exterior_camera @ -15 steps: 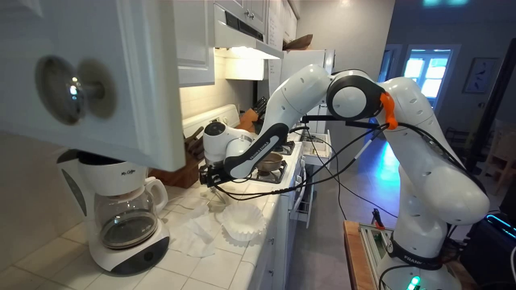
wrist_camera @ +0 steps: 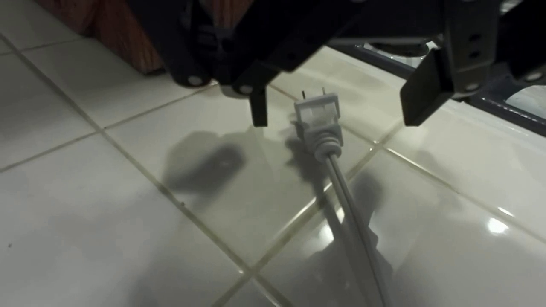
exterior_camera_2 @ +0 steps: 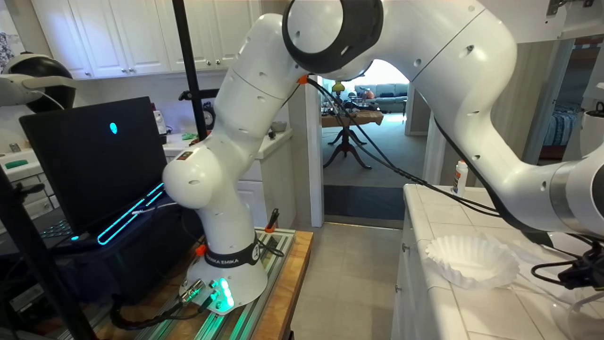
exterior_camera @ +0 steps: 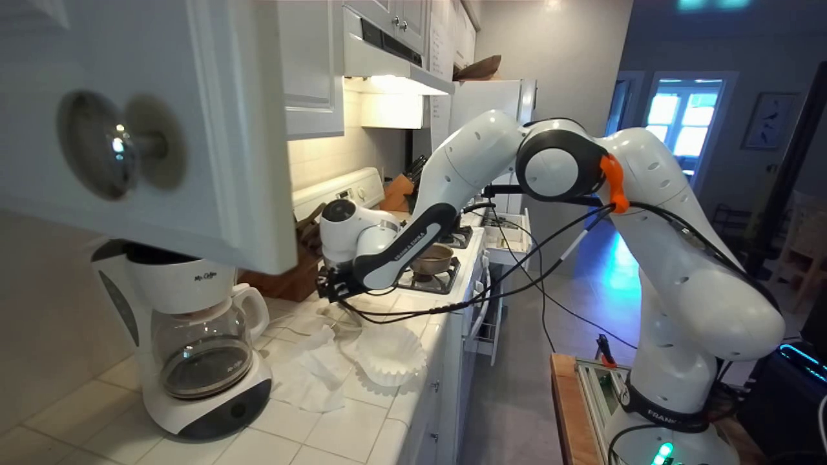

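Observation:
In the wrist view a white two-prong plug (wrist_camera: pixel 320 117) appears on the tiled counter, its pale cord (wrist_camera: pixel 355 220) running toward the bottom of that view. My gripper is part open above the counter. Its two black fingers stand apart, one on each side of the plug as seen from the wrist, and nothing shows gripped between them. In exterior view 1 the black gripper hangs over the counter beside the wooden block, its fingertips too small to make out there.
A white coffee maker (exterior_camera: pixel 198 341) stands at the near left under an open cabinet door (exterior_camera: pixel 194 70). Paper filters (exterior_camera: pixel 389 354) and a crumpled white sheet (exterior_camera: pixel 314 376) lie on the counter. Beyond are a wooden knife block (exterior_camera: pixel 291 275) and a stove with a pot (exterior_camera: pixel 432 260).
The arm's end has shifted slightly left and toward the coffee maker's side in exterior view 1. The coffee maker and filters stay where they were.

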